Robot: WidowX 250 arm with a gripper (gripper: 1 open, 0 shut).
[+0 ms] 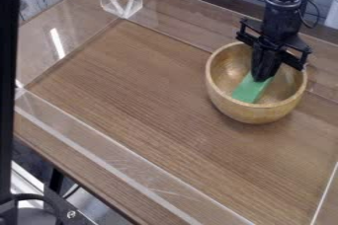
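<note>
A wooden bowl [238, 107] sits on the right side of the table, with a green object [250, 88] inside it. The black gripper [262, 71] reaches down into the bowl from above, its tip over the upper end of the green object. Whether anything is between its fingers is hidden.
The wooden table [126, 120] is clear across its middle and front. A clear, V-shaped plastic piece [121, 0] stands at the back left. Black equipment [30, 209] shows at the bottom left edge.
</note>
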